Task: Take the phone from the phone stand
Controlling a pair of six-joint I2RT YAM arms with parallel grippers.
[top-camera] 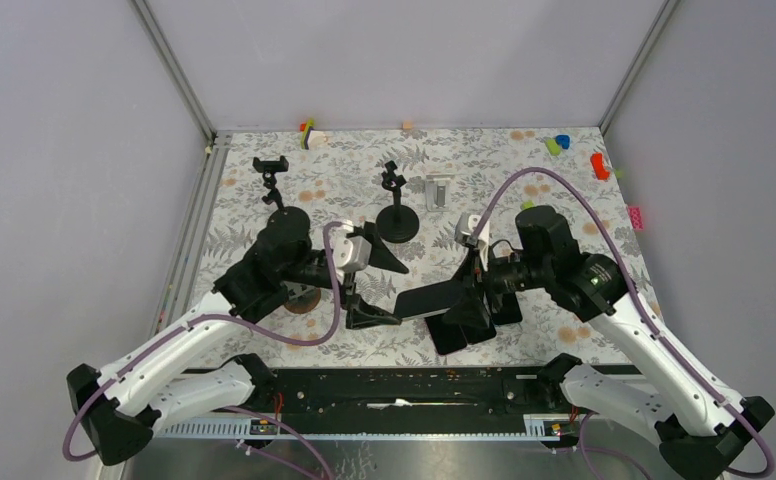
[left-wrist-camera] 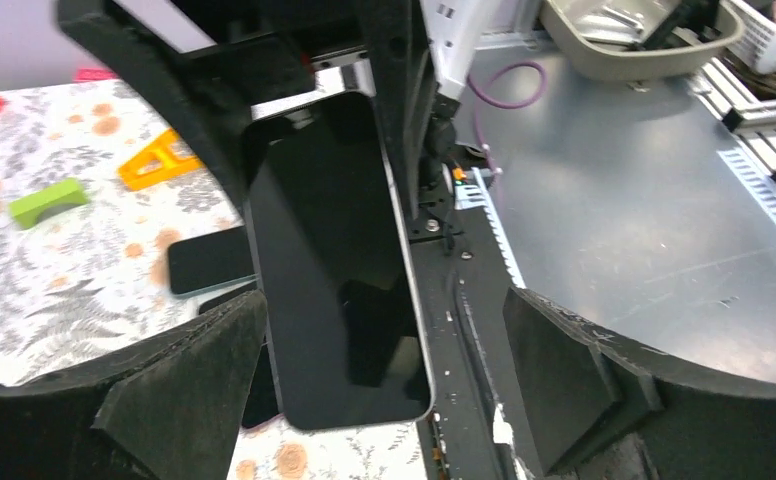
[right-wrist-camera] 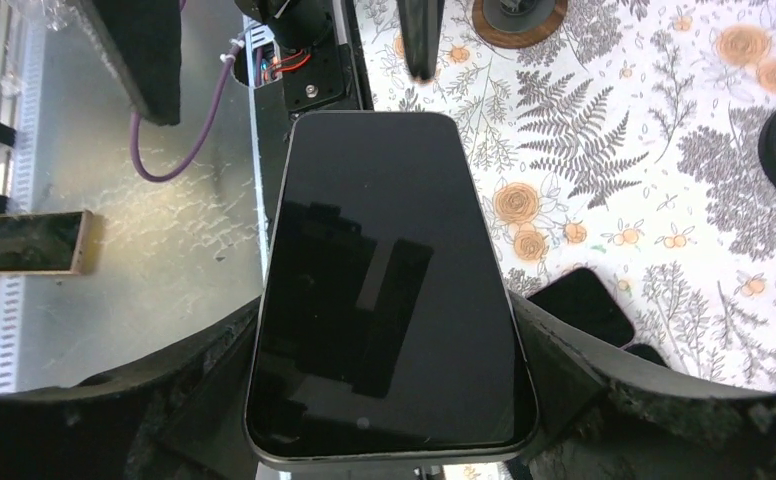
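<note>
A black phone [top-camera: 427, 301] hangs over the table's front middle, with my right gripper [top-camera: 472, 297] shut on its side edges. Both right fingers [right-wrist-camera: 189, 385] clasp it in the right wrist view. My left gripper [top-camera: 402, 296] is open at the phone's free end; in the left wrist view its fingers [left-wrist-camera: 189, 375] stand either side of the phone, with a gap on the right. Two black stands, one at the centre [top-camera: 397, 222] and one at the left [top-camera: 270, 168], hold no phone. A small pale stand [top-camera: 438, 192] behind is empty too.
Several phones [top-camera: 444, 335] lie on the table under the held one, partly covered by the right arm. A yellow-orange piece [left-wrist-camera: 159, 160] and a green block [left-wrist-camera: 48, 202] lie toward the right. The table's middle [top-camera: 364, 205] has free cloth.
</note>
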